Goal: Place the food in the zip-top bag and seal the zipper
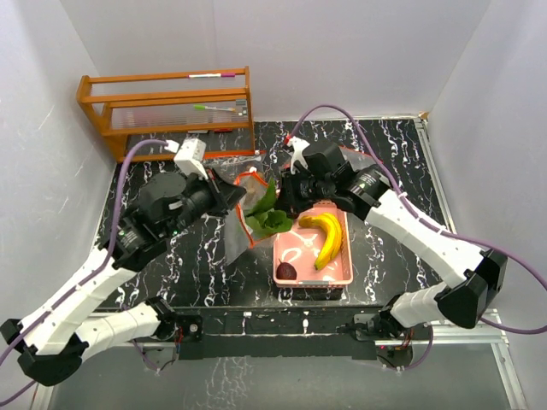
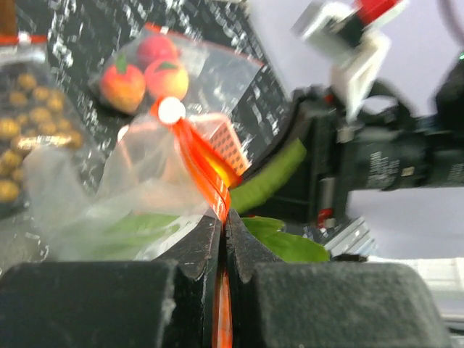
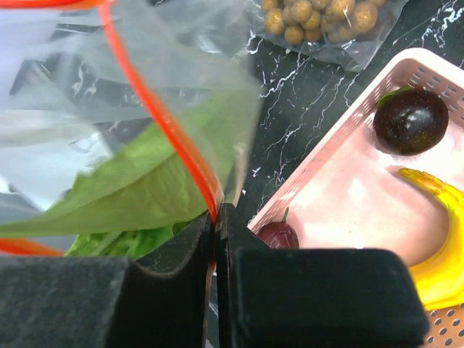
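Observation:
A clear zip bag with orange zipper (image 1: 251, 179) hangs between my grippers, leafy greens (image 1: 267, 218) inside its opening. My left gripper is shut on the bag's zipper edge. My right gripper is also shut on the bag's zipper edge, on the side nearer the pink basket. The basket (image 1: 309, 278) holds yellow bananas (image 1: 330, 239), a dark purple onion-like item (image 1: 285, 271) and, in the right wrist view, a dark, glossy round fruit (image 3: 410, 121).
A bag of small round brown items (image 3: 319, 22) and a bag of peaches (image 2: 161, 76) lie at the back. A wooden rack (image 1: 120, 120) stands back left; dark marble counter is bare at the left.

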